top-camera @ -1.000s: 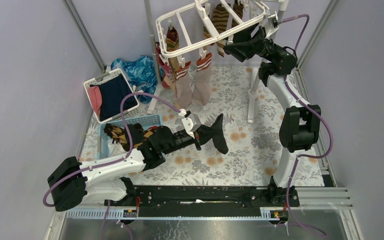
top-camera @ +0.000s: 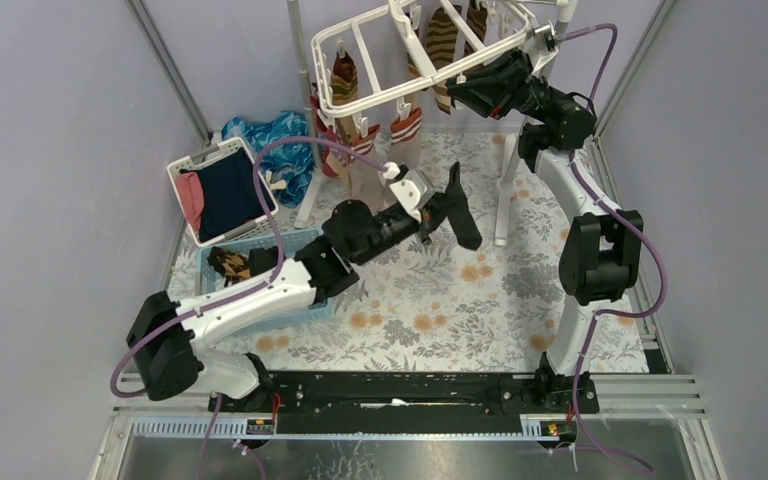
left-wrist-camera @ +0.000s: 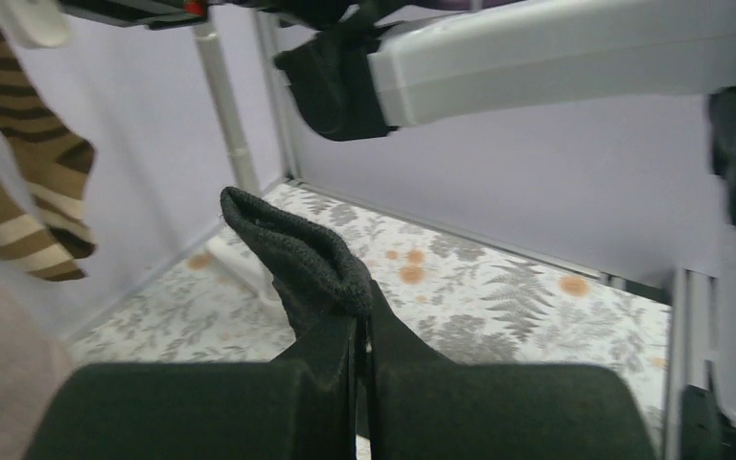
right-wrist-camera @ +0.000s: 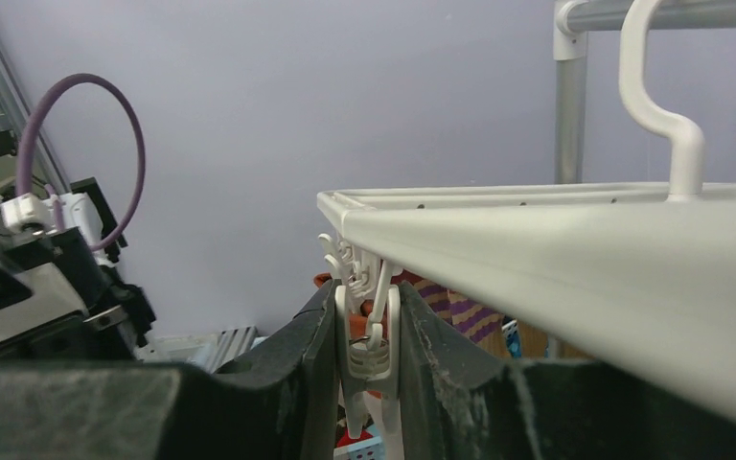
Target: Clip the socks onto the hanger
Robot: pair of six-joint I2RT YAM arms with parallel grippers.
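My left gripper is shut on a dark grey sock (left-wrist-camera: 297, 249), held upright below the hanger; in the top view the sock (top-camera: 460, 210) hangs from it near the centre. Up at the right of the white hanger (top-camera: 400, 100), my right gripper is shut on a white clip (right-wrist-camera: 355, 364) under the rail. Striped socks (top-camera: 442, 45) and pale socks with red cuffs (top-camera: 405, 128) hang from other clips.
At the left stand a white basket (top-camera: 190, 165) with folded cloth and a blue crate (top-camera: 300, 315) with socks, beside a blue plastic bag (top-camera: 270, 135). The right middle floor is clear. A stand post (top-camera: 505, 190) is near the right arm.
My left gripper has risen and moved toward the hanger and right with the dark sock, now partly covering the pale socks in the top view. The right arm is nearly still.
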